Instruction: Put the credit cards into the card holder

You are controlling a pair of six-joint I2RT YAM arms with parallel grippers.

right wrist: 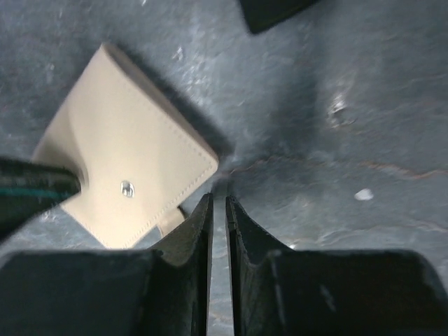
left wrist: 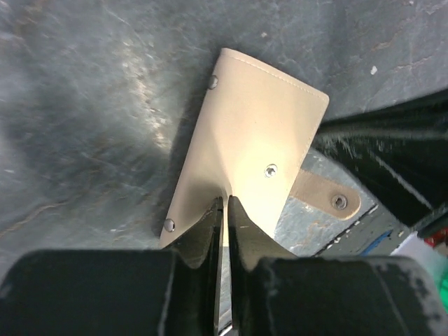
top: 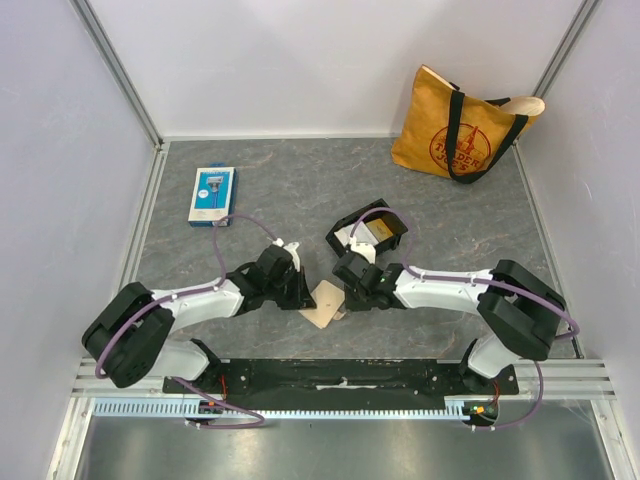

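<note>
The beige card holder lies on the grey table between my grippers, with its snap strap sticking out. In the left wrist view my left gripper is at the holder's near end, its fingertips almost together on the leather; whether they pinch it is unclear. My right gripper is shut just beside the holder's edge, with nothing visible between its tips. The black tray behind holds white and gold cards.
A blue boxed razor lies at the back left. A yellow tote bag stands at the back right. The table is clear around the back middle.
</note>
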